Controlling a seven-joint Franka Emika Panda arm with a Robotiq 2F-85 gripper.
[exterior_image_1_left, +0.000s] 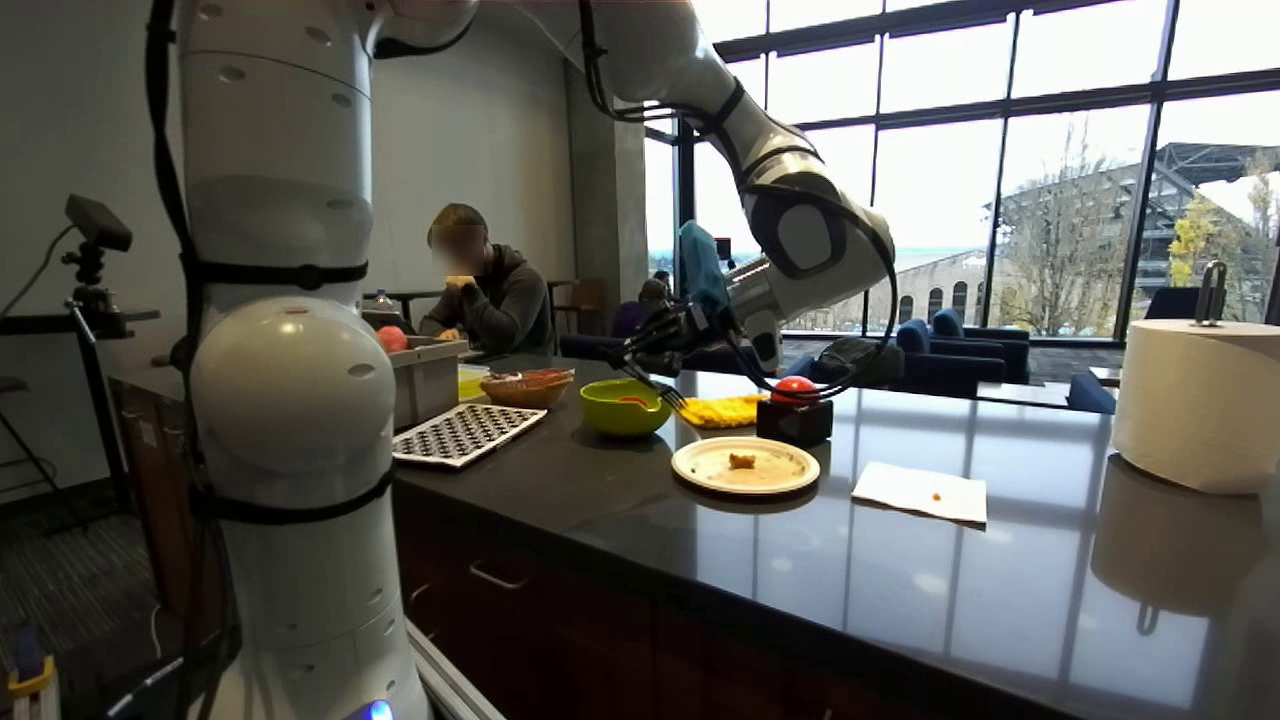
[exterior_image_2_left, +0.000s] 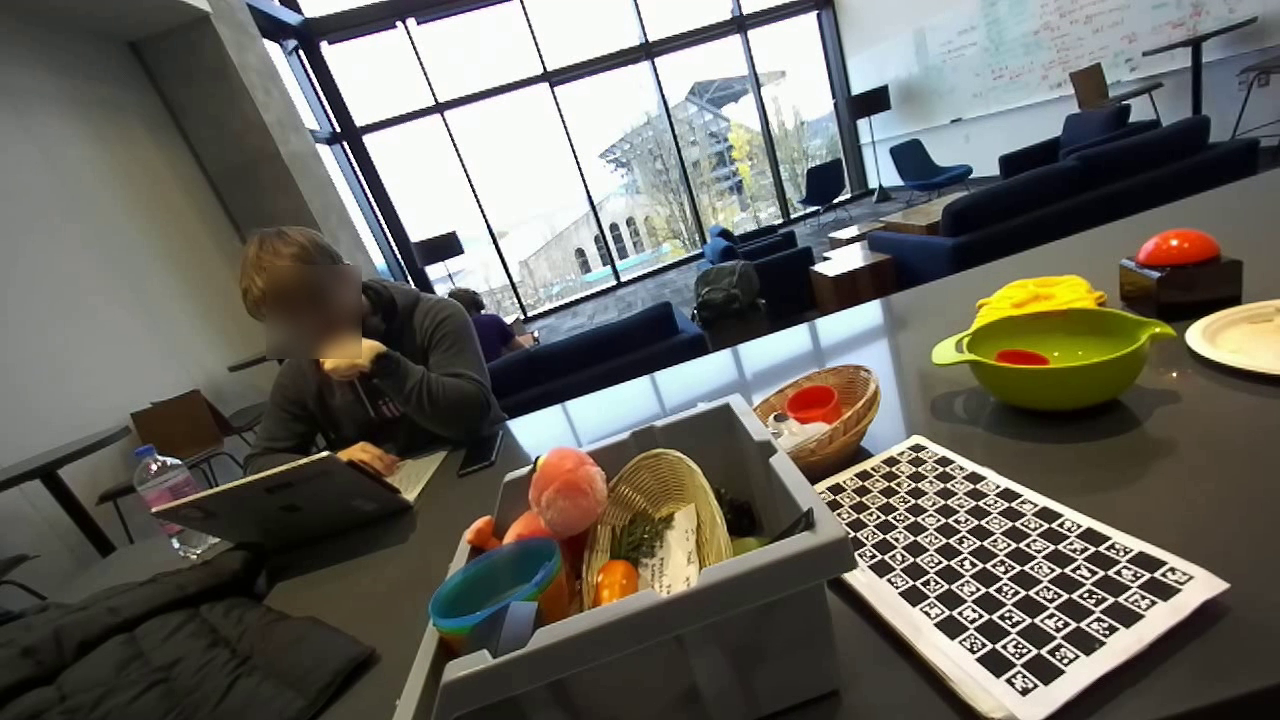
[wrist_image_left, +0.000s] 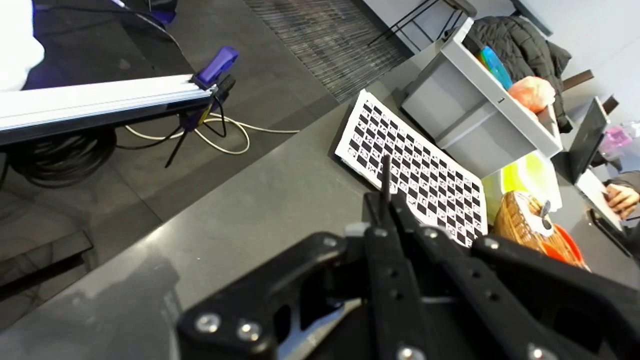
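My gripper is raised above the counter, tilted, near the green bowl. It is shut on a thin utensil that looks like a fork, slanting down toward the paper plate. In the wrist view a slim dark end sticks out past the closed fingers; the rest of the utensil is mostly hidden there. A small brown piece of food lies on the plate. Something red sits inside the bowl.
Behind the plate are a yellow cloth and a black box with a red button. A napkin and a paper roll stand to the right. A checkered board and a grey bin occupy the other side.
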